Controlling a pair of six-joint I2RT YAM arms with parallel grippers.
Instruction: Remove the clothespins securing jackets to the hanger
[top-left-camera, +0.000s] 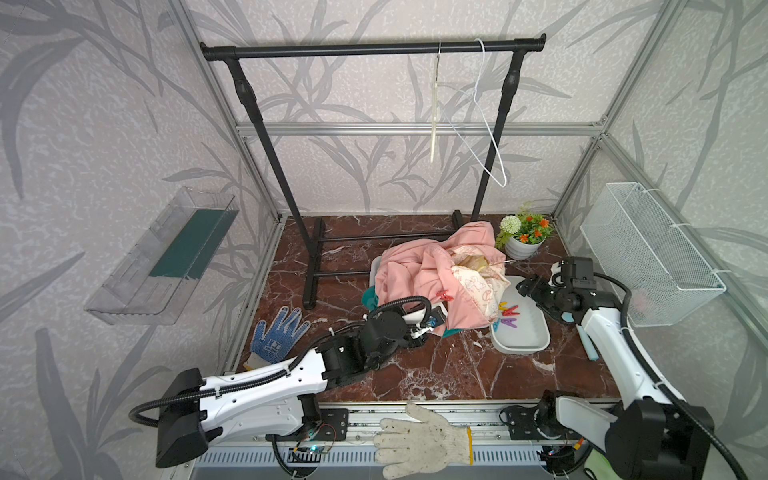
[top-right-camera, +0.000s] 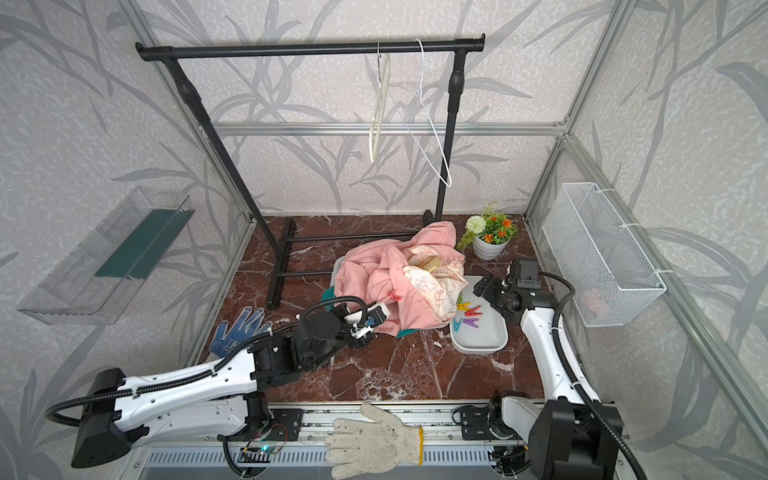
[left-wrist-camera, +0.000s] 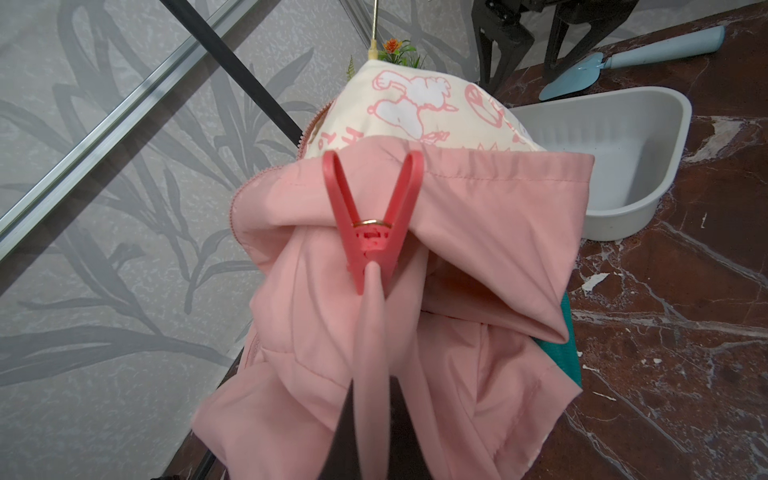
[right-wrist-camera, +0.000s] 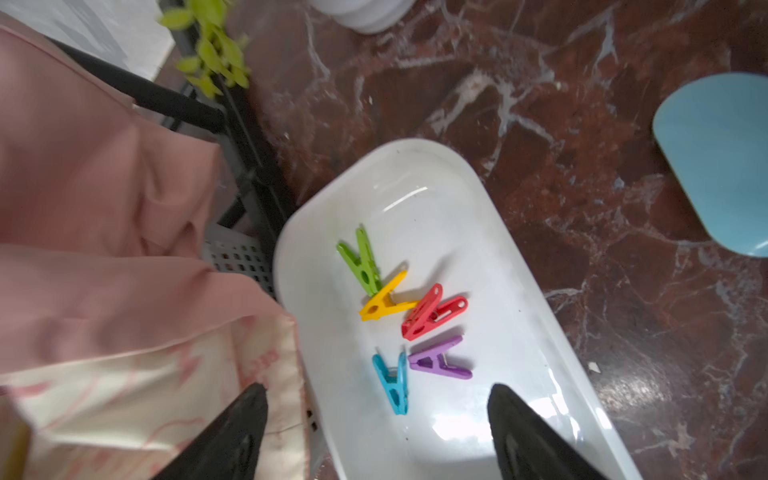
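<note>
The pink jacket (top-left-camera: 412, 268), with its cream printed lining (left-wrist-camera: 412, 104), lies heaped on the table. A red clothespin (left-wrist-camera: 372, 224) still clips a fold of it. Below that pin, my left gripper is shut on the same fold. The jacket hides part of a hanger (top-left-camera: 475, 262). In the right wrist view a white tray (right-wrist-camera: 512, 216) holds green (right-wrist-camera: 361, 262), yellow (right-wrist-camera: 386, 301), red (right-wrist-camera: 428, 312), purple (right-wrist-camera: 440, 360) and blue (right-wrist-camera: 392, 382) clothespins. Above the tray, my right gripper stands open, its fingers well apart and empty.
A potted plant (top-left-camera: 524, 232) stands behind the tray, and a light-blue trowel (left-wrist-camera: 640, 60) lies to its right. Behind the jacket rises a black rack (top-left-camera: 368, 49) with white hangers. Bare marble (top-left-camera: 440, 372) shows in front.
</note>
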